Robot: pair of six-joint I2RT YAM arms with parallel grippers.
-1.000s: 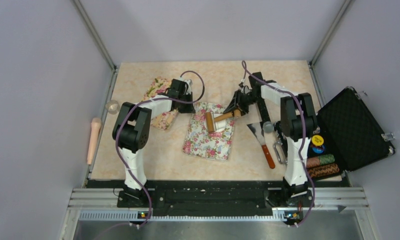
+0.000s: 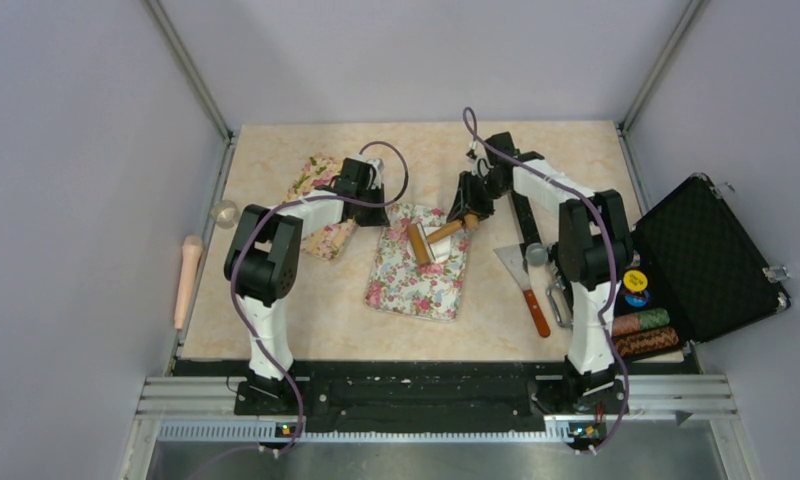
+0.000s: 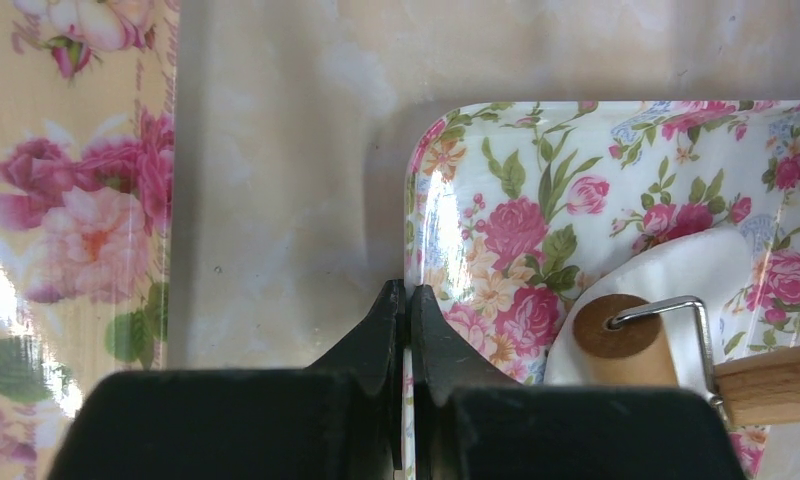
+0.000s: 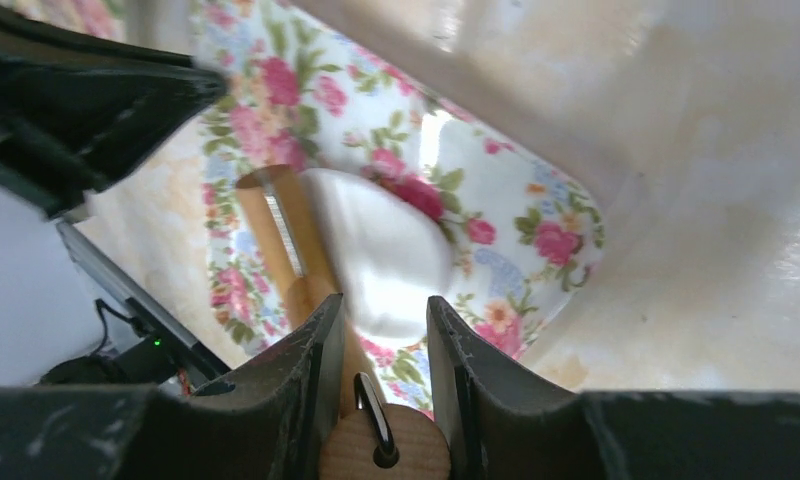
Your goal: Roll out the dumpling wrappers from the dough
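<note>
A flattened white dough piece (image 4: 386, 255) lies on the floral board (image 2: 411, 290) at mid-table. A wooden roller (image 2: 419, 244) rests across the dough, its handle held in my right gripper, which is shut on it. My left gripper is shut at the board's left edge, at the rim; whether the rim sits between its fingertips is hard to tell.
A second floral board (image 2: 326, 240) lies under the left arm. A scraper (image 2: 530, 305), a clear cup (image 2: 536, 255) and an open tool case (image 2: 711, 260) are on the right. The front centre of the table is clear.
The right arm has shifted slightly, its wrist now higher in the top view, and the roller moved a little with it. The left arm is unmoved.
</note>
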